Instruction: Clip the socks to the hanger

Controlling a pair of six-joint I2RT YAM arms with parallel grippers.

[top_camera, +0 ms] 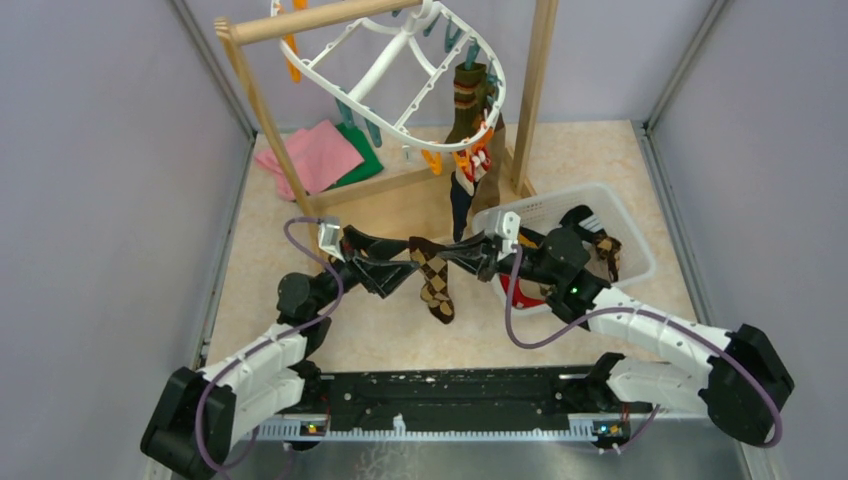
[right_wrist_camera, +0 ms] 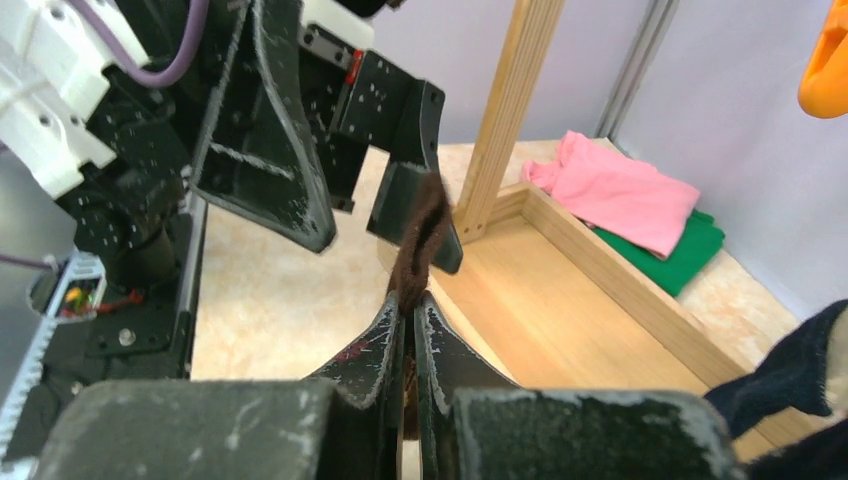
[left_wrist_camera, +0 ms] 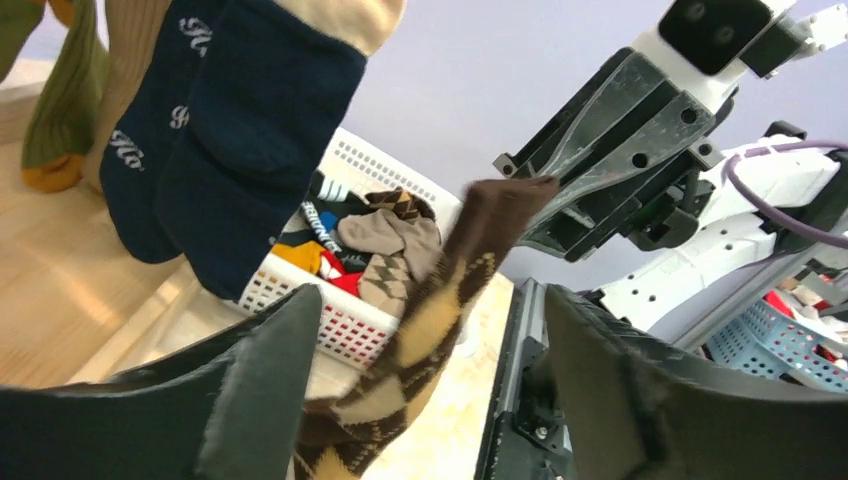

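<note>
A brown argyle sock (top_camera: pixel 433 285) dangles between the grippers, its top pinched by my right gripper (top_camera: pixel 445 255), whose fingers are shut on it in the right wrist view. My left gripper (top_camera: pixel 398 258) stands open just left of the sock's top; its blurred fingers flank the sock in the left wrist view. The white oval hanger (top_camera: pixel 398 130) with orange and teal clips is overhead, several socks (left_wrist_camera: pixel 255 140) hanging from its right side.
A white basket of socks (top_camera: pixel 625 220) sits at the right. Pink (top_camera: pixel 315 160) and green cloths (top_camera: pixel 360 172) lie behind the wooden stand (top_camera: pixel 250 90). The front middle of the table is clear.
</note>
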